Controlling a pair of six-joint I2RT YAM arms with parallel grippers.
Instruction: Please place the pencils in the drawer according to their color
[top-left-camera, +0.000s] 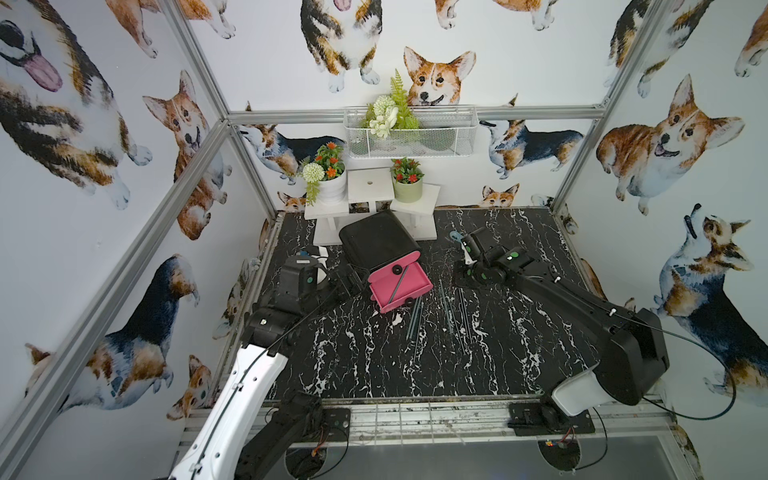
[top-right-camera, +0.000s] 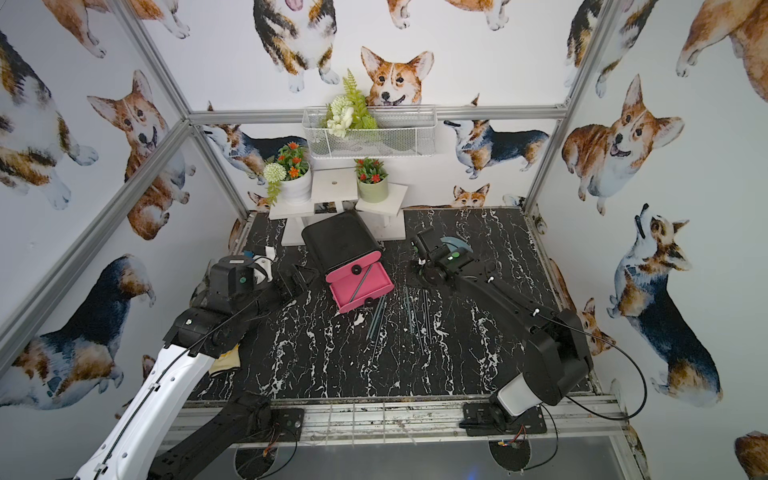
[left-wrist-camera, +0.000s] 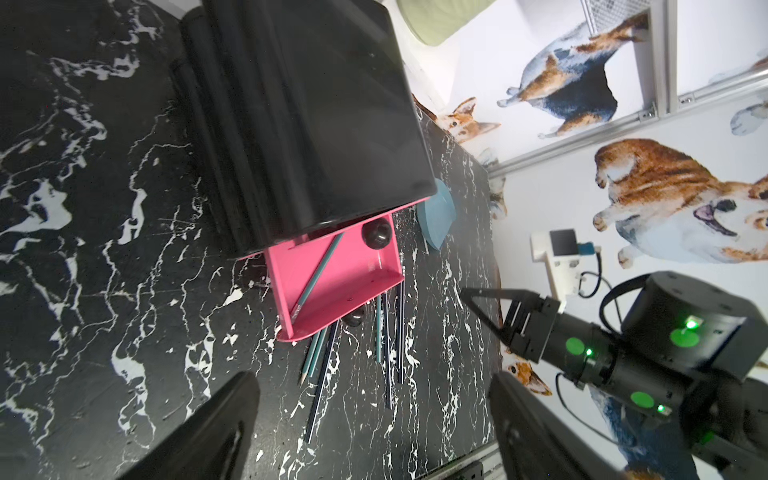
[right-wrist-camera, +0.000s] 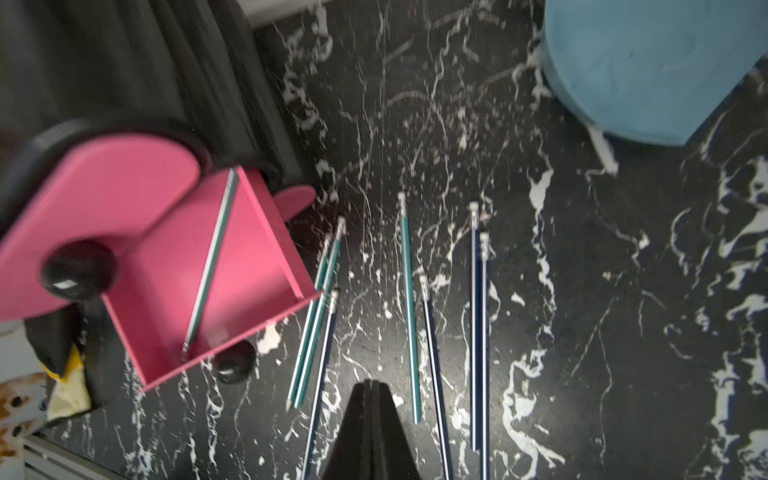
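A teal pencil (right-wrist-camera: 211, 264) lies slantwise inside the pink open drawer (right-wrist-camera: 272, 232). To the drawer's right, on the marble-patterned table, two teal pencils (right-wrist-camera: 313, 328) lie close together beside a dark blue pencil (right-wrist-camera: 320, 384). Another teal pencil (right-wrist-camera: 409, 312) rests farther right, with several dark blue pencils (right-wrist-camera: 478, 336) past it. My right gripper is shut above the table with nothing between its fingers; the lone teal pencil is outside them, to their right. On the drawer's left side, my left gripper (top-left-camera: 357, 281) stands open and empty, its fingers (left-wrist-camera: 212, 428) wide apart.
The drawer belongs to a black-topped box (top-left-camera: 376, 240), in front of a white stand (top-left-camera: 369, 185) with potted plants. A light blue object (right-wrist-camera: 648, 64) sits at the back right. Bare table extends to the front and right of the pencils.
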